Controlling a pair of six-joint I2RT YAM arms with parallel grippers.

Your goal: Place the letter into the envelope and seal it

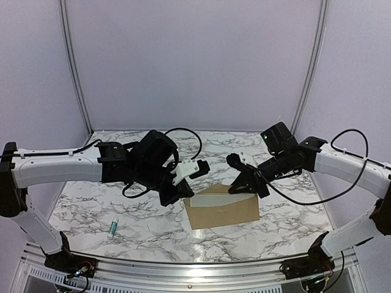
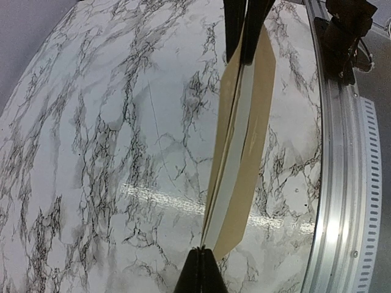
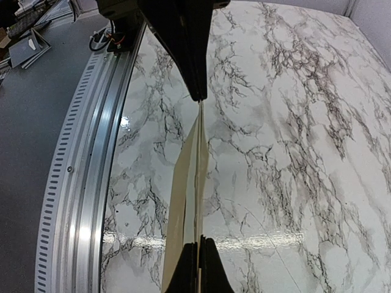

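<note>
A brown envelope [image 1: 221,215] hangs upright between my grippers at the middle front, a white strip, likely the letter [image 1: 214,200], showing along its upper part with a brown flap behind. My left gripper is shut at one upper end of it, the thin paper edges running to its fingertips. My right gripper is shut at the other end, on the thin edges of the envelope. In both wrist views the envelope and white paper appear nearly edge-on, in thin layers.
A glue stick [image 1: 113,228] lies at the front left of the marble table [image 1: 153,226]. The metal rail [image 1: 190,264] runs along the front edge. The back of the table, behind the arms, is mostly clear.
</note>
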